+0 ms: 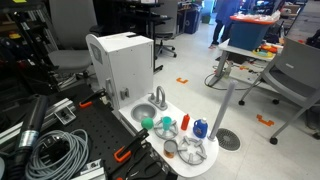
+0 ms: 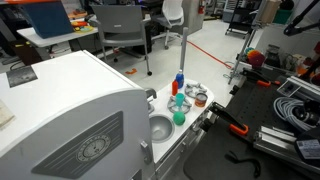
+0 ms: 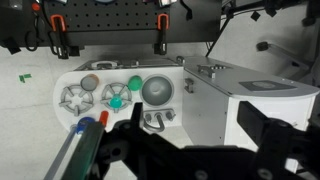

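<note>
My gripper shows at the bottom of the wrist view, its dark fingers wide apart with nothing visible between them. Beyond it lies a white toy kitchen counter (image 1: 187,115) with a round sink (image 1: 146,112), a curved faucet (image 1: 160,97) and two grey burners (image 1: 191,151). On the counter are a green round item (image 1: 147,123), a teal item (image 1: 167,122), a metal can (image 1: 170,147), a blue item (image 1: 200,129) and a small red bottle (image 1: 185,122). The gripper touches none of them visibly. Its fingers are not clearly seen in the exterior views.
A tall white cabinet (image 1: 124,68) stands at the sink end of the counter. Along the counter's side runs a black table (image 1: 100,135) with orange clamps (image 1: 122,155) and coiled cable (image 1: 58,155). A thin grey post (image 1: 222,108) rises at the counter's other end.
</note>
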